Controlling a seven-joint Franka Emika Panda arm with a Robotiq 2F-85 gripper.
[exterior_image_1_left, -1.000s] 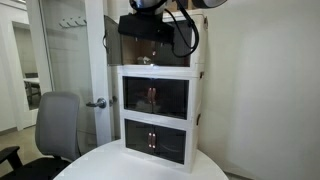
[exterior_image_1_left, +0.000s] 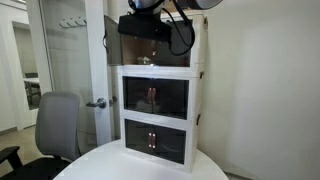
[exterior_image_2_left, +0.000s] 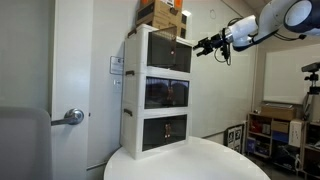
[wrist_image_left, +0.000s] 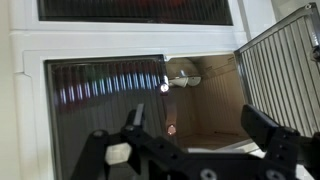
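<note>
The white cabinet (exterior_image_1_left: 161, 72) has three tiers with dark ribbed doors. On its top tier one door (exterior_image_1_left: 113, 42) stands swung open at the left, and the other, closed door (wrist_image_left: 105, 105) fills the left of the wrist view. Between that one and the open door (wrist_image_left: 285, 75) shows the brown inside of the compartment (wrist_image_left: 215, 95). My gripper is open in front of this tier, with nothing seen between its fingers. From the side, the gripper (exterior_image_2_left: 205, 46) appears at about the top tier's height. Its fingertips are hard to make out in both exterior views.
Brown boxes (exterior_image_2_left: 160, 15) are stacked on the cabinet top. The cabinet stands on a round white table (exterior_image_2_left: 200, 162) whose front is bare. A grey chair (exterior_image_1_left: 57, 125) is at the left, near a room door (exterior_image_2_left: 90, 90). Shelves (exterior_image_2_left: 275, 130) stand far right.
</note>
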